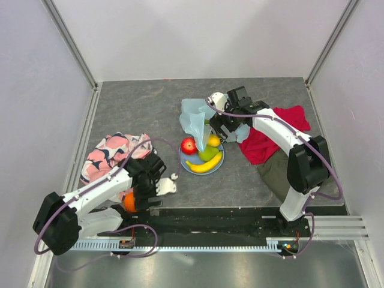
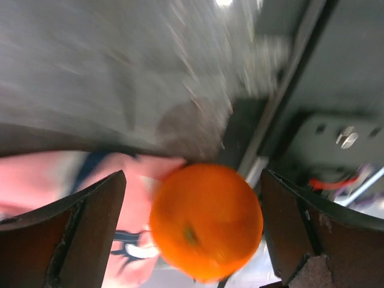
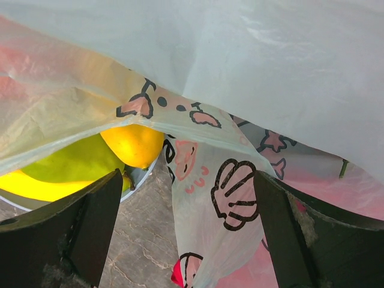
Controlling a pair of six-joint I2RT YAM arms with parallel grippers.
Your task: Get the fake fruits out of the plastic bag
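Observation:
An orange [image 1: 129, 203] lies at the front-left table edge, beneath my left gripper [image 1: 144, 199]; in the left wrist view the orange [image 2: 204, 222] sits between its open, blurred fingers. A blue plate [image 1: 199, 170] holds a red apple [image 1: 188, 146], a banana [image 1: 213, 162], a green pear [image 1: 207, 153] and a yellow fruit [image 1: 213, 140]. The translucent plastic bag [image 1: 195, 117] lies at and behind the plate, covering part of it. My right gripper [image 1: 222, 123] is open over the bag, whose printed film fills much of the right wrist view.
A pink patterned cloth [image 1: 108, 156] lies on the left. A red cloth [image 1: 261, 150] and an olive cloth [image 1: 273, 180] lie on the right. The grey table [image 1: 138, 102] is clear at the back left and front centre.

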